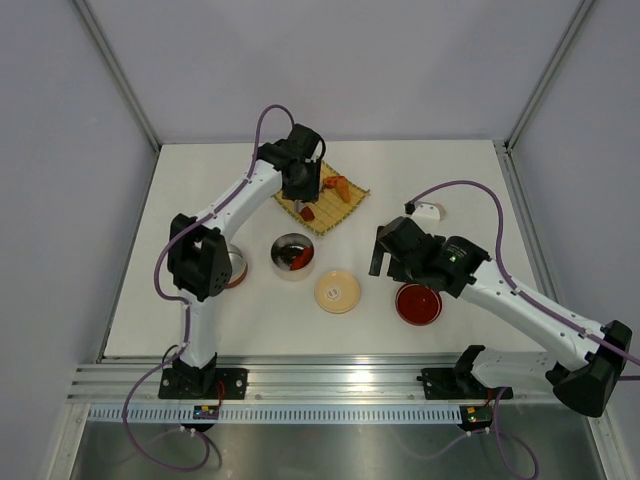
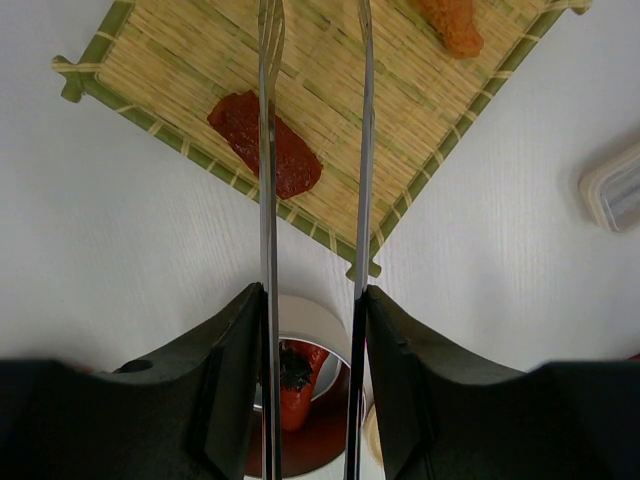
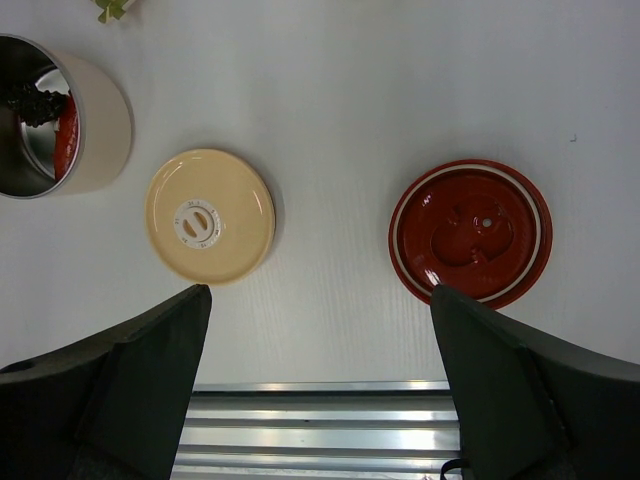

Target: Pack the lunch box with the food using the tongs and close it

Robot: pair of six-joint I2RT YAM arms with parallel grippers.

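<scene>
A bamboo mat [image 1: 340, 210] holds a dark red food piece [image 2: 238, 130] and orange fried pieces [image 2: 450, 25]. My left gripper [image 1: 298, 200] hangs over the mat; in its wrist view its fingers stand apart, the red piece beside the left one, nothing seen held. A pot [image 1: 292, 270] holds red and dark food. A cream lid [image 3: 210, 215] and a red lid [image 3: 470, 232] lie on the table. My right gripper [image 1: 388, 255] stands open above the right side, with nothing between its fingers.
A second steel-and-red container [image 1: 237, 265] sits left of the pot, partly behind the left arm. A small clear container [image 2: 612, 190] lies right of the mat. The table between mat and lids is clear.
</scene>
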